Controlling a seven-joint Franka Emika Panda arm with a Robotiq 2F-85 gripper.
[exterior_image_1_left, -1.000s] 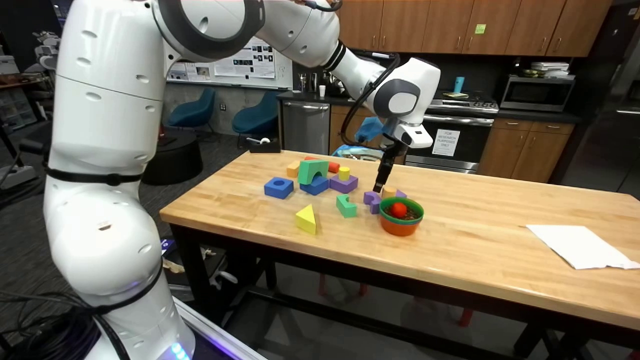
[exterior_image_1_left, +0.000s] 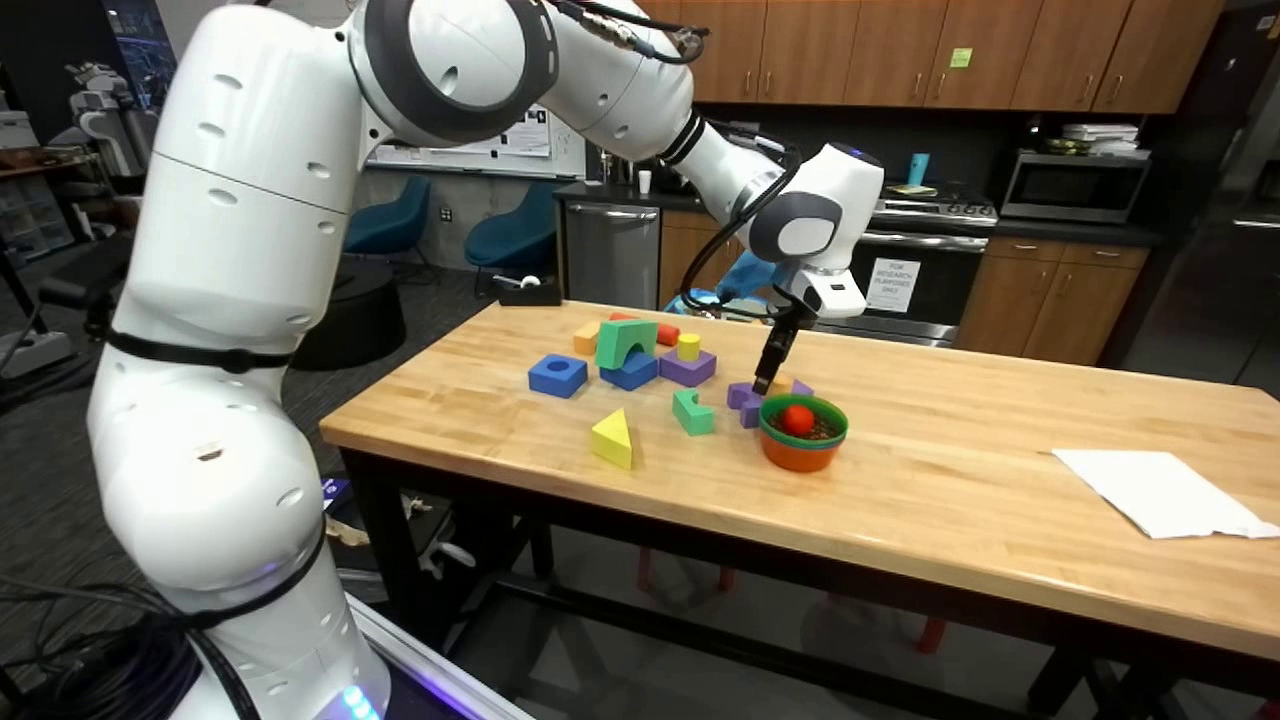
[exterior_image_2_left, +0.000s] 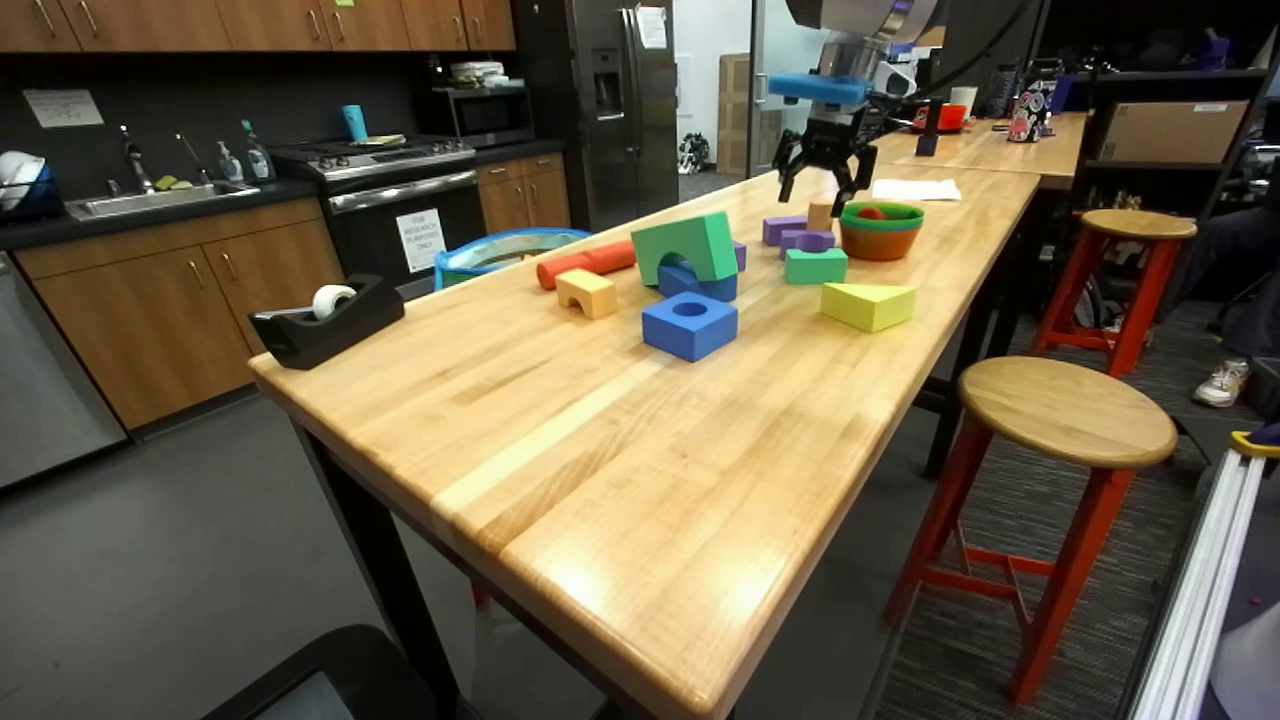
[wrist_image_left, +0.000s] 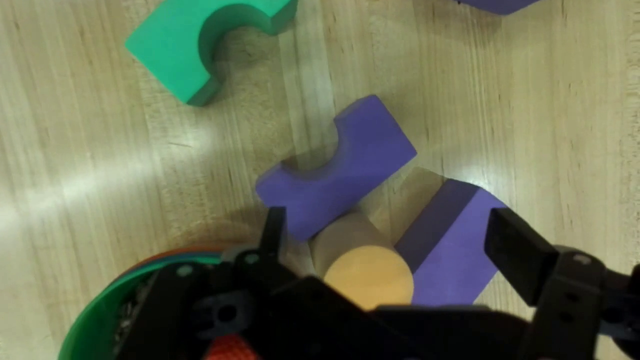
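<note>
My gripper is open, with its two fingers spread on either side of an upright orange cylinder (wrist_image_left: 368, 275) in the wrist view. Nothing is gripped. A purple arch block (wrist_image_left: 361, 166) touches or nearly touches the cylinder's upper left side. On its right lies another purple block (wrist_image_left: 459, 255), partly under the right finger's line of sight. At lower left, the green rim of a bowl (wrist_image_left: 84, 327) is partly hidden by the left finger. Exterior view 1 shows a red ball (exterior_image_1_left: 797, 419) in the green and orange bowls (exterior_image_1_left: 803, 455).
A green arch block (exterior_image_1_left: 692, 413) and a yellow wedge (exterior_image_1_left: 612, 440) lie left of the bowls. Several blocks, including a blue one with a hole (exterior_image_2_left: 690, 326), cluster farther left. White paper (exterior_image_1_left: 1164, 492) lies at the right, with bare tabletop between it and the bowls.
The arm has come down a little, and the gripper's tip has shifted slightly rightward and lower in exterior view 1. The blocks and bowls have not moved.
</note>
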